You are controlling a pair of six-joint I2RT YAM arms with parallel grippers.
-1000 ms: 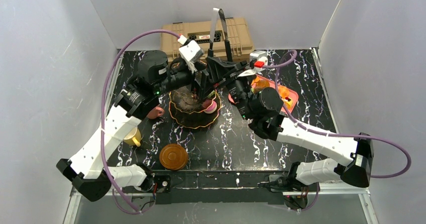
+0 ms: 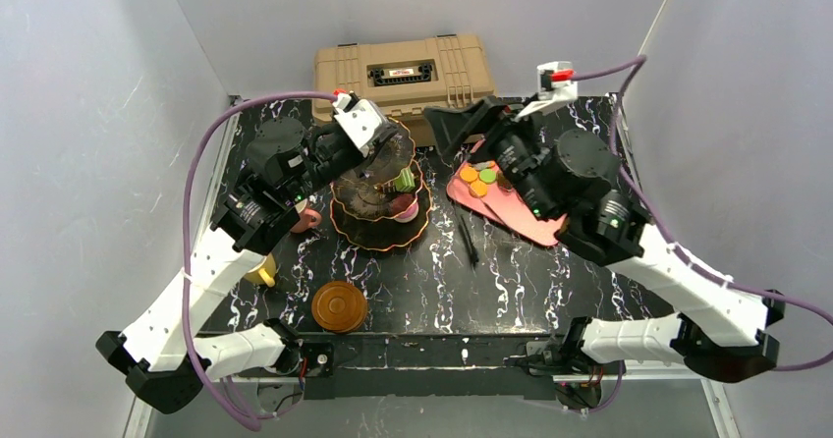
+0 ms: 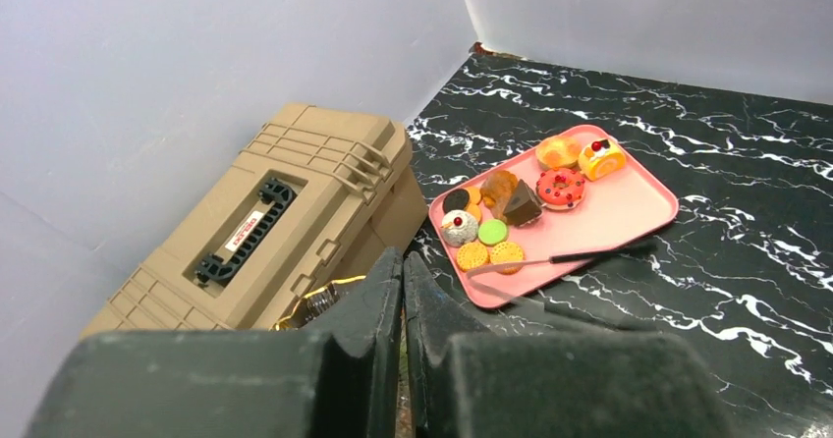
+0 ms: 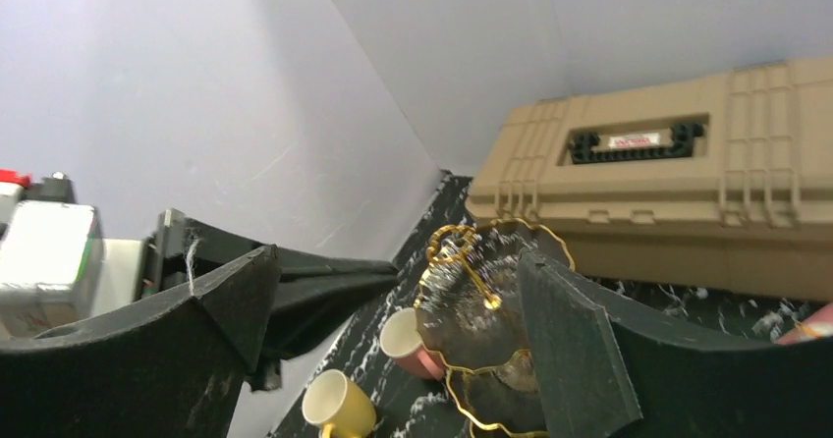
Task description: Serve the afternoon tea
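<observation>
The tongs (image 3: 594, 256), with black handles and metal blades, are blurred at the near edge of the pink tray (image 3: 629, 207). One blade crosses the tray's corner. My left gripper is shut, its fingertips meeting with nothing between them, above the gold-rimmed dark tiered stand (image 2: 365, 235). My right gripper stands open and empty, between the stand and the tray. On the stand sit a green-layered cake piece (image 2: 404, 180) and a pink sweet (image 2: 406, 212). The tray bears a red doughnut (image 3: 561, 189), a chocolate wedge (image 3: 522, 204) and several other sweets.
A tan case (image 2: 457, 65) stands behind the stand. A pink cup (image 2: 307, 220) and yellow cup (image 2: 262, 272) are at the left. A brown round lid (image 2: 339, 305) lies at the front left. The front-middle marble table is clear.
The tongs, earlier upright between the grippers, are now down by the tray. My left gripper closed on empty air and missed the tongs. My right arm has swung right, away from the left one.
</observation>
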